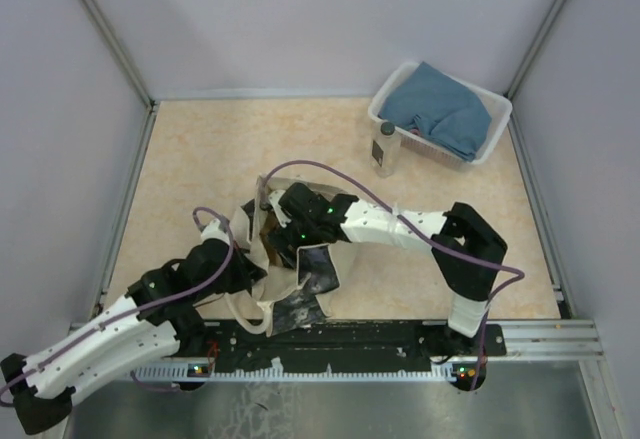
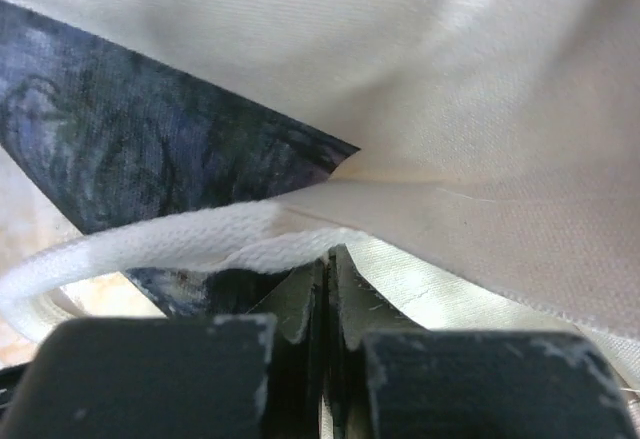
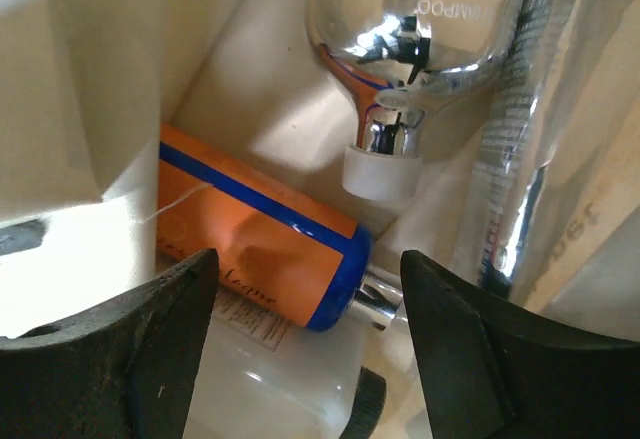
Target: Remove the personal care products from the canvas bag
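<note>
The canvas bag stands at the front edge of the table, a little left of centre, its left side bunched up. At its left edge my left gripper is shut, with the pale strap and a canvas fold right at its tips; whether cloth is pinched cannot be seen. Inside the bag, my right gripper is open above an orange bottle with a blue band and silver neck. A clear shampoo bottle with a white cap, a clear tube and a clear bottle with a black cap lie around it.
A clear bottle stands upright behind the bag. At the back right is a white basket holding a blue cloth. Bare table lies at the back left and on the right.
</note>
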